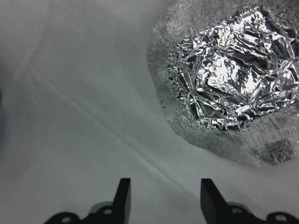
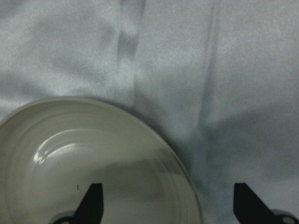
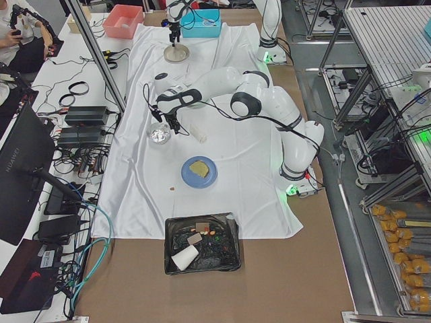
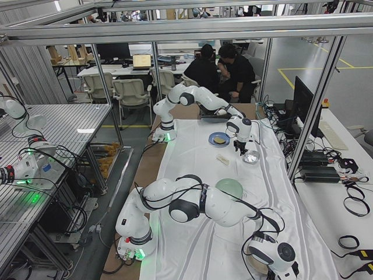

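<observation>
My left gripper is open with nothing between its fingers, over the white cloth just beside a crumpled foil dish [image 1: 233,70]; in the camera left view that dish [image 3: 159,133] sits left of a pale strip-like item [image 3: 199,134]. My right gripper also stands open, hanging over the rim of a beige plate [image 2: 84,154] at the far end of the cloth in the camera left view. A green plate [image 4: 229,189] lies mid-cloth in the camera right view, and a blue plate [image 3: 199,178] holds a yellow sponge-like piece.
A black lined tray [image 3: 202,262] with assorted bits lies at the near end. At the far end stand a blue bin [image 3: 201,28] and a pink bin [image 3: 123,21]. The cloth around the blue plate is mostly clear.
</observation>
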